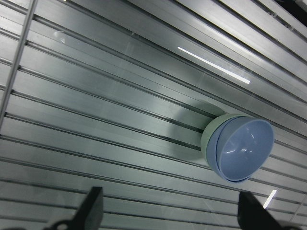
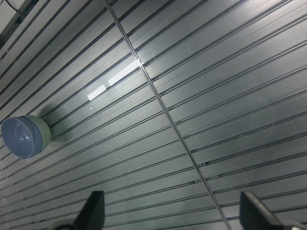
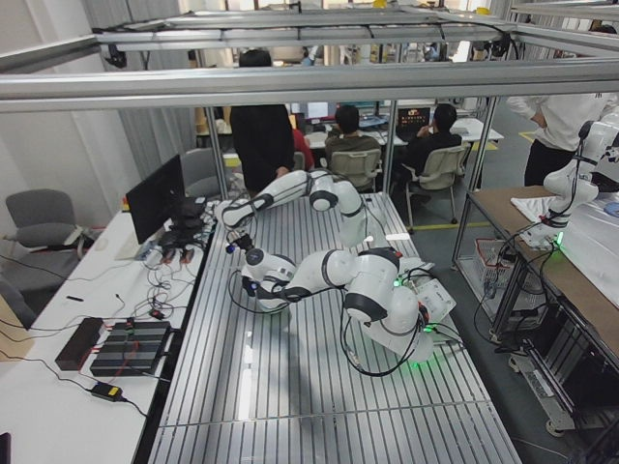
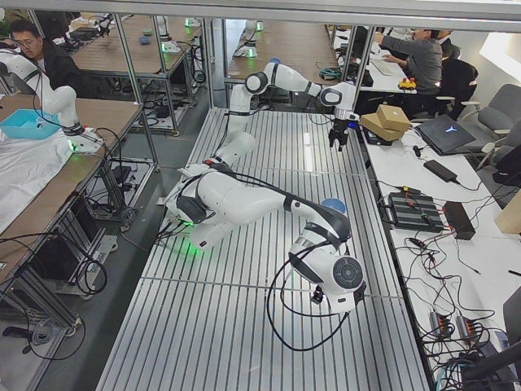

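Observation:
Nested bowls, blue (image 1: 244, 151) inside pale green (image 1: 209, 132), sit on the slatted metal table (image 1: 96, 143), right of centre in the left wrist view and at the left in the right wrist view (image 2: 17, 136). In the camera right view the blue bowl (image 4: 332, 204) is partly behind the near arm. My left gripper is above the table, bowls up and right of its fingers, which are apart with nothing between. My right gripper also has its fingers apart over bare slats, the bowls farther off.
A white side table (image 3: 58, 406) with cables, power boxes (image 3: 130, 348) and a monitor (image 3: 155, 198) runs along one side. Another bench with an arm (image 3: 571, 193) stands on the other. The near part of the slatted table is clear.

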